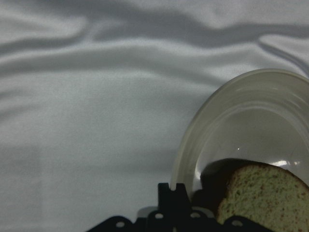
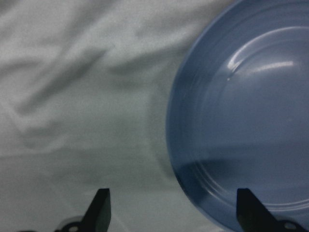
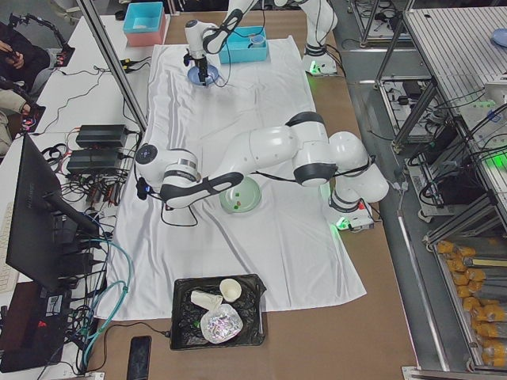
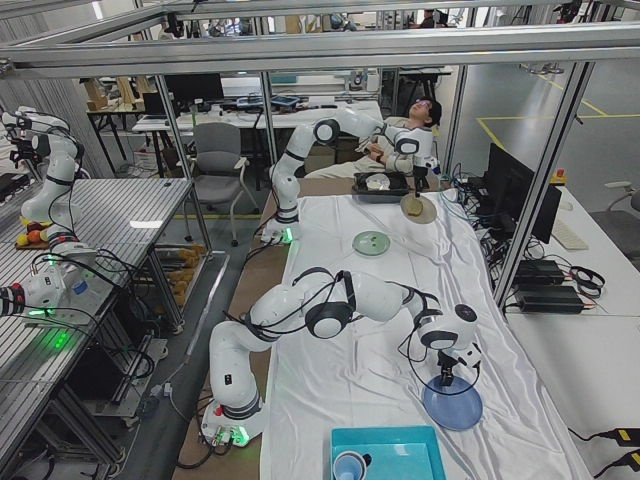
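Observation:
A beige plate (image 4: 423, 214) with a bread slice (image 1: 260, 198) is held up by my left gripper over the cloth's edge. My left gripper is shut on the plate's rim in the left wrist view, holding it between its fingers. My right gripper stands open over the edge of an empty blue plate (image 2: 251, 111), one finger above the plate and the other above cloth. The camera left view mostly hides the beige plate behind the left arm.
A green plate (image 3: 240, 198) lies mid-cloth. A black tray (image 3: 190, 332) with bowls and other items is at one end, a cyan bin (image 4: 400, 450) with a mug at the other. Monitors and cables line one side; open cloth lies between.

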